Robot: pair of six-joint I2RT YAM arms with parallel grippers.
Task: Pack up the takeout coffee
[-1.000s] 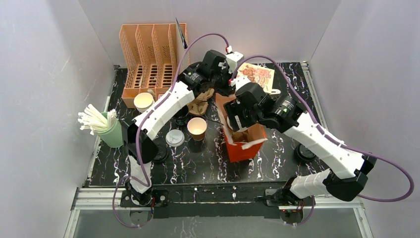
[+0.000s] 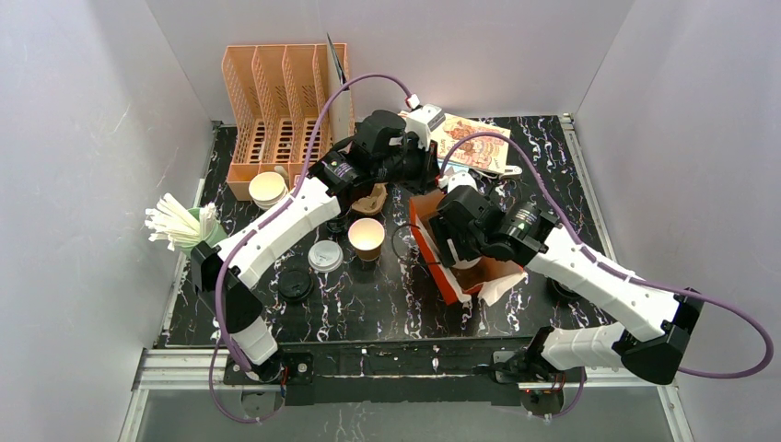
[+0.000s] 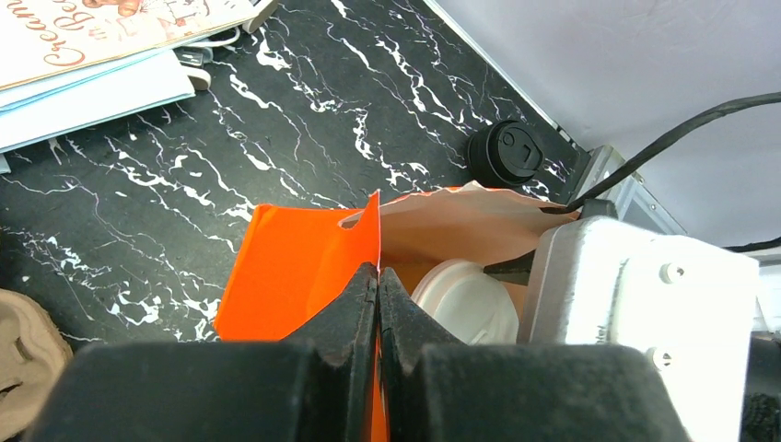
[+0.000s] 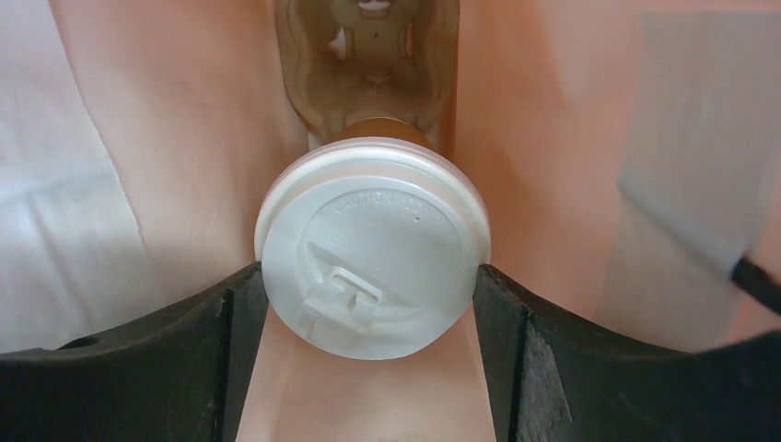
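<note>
An orange paper bag [image 2: 448,285] stands open on the black marble table. My left gripper is shut at the bag's top edge, the thin orange paper running between its fingertips. Inside the bag, in the right wrist view, a lidded cup [image 4: 373,258] with white lid rests beside a cardboard carrier [image 4: 368,55]. My right gripper has its open fingers either side of the lid, at its rim; whether they press on it is hard to tell.
An empty cup [image 2: 367,235], white lids [image 2: 325,255], black lids [image 2: 295,284], a straw holder [image 2: 184,226] and an orange rack [image 2: 276,92] occupy the left and back. Booklets [image 3: 83,37] lie behind the bag.
My left arm has moved toward the front left and the bag's near end has swung right. My right arm has moved rightward and toward the front along with it.
</note>
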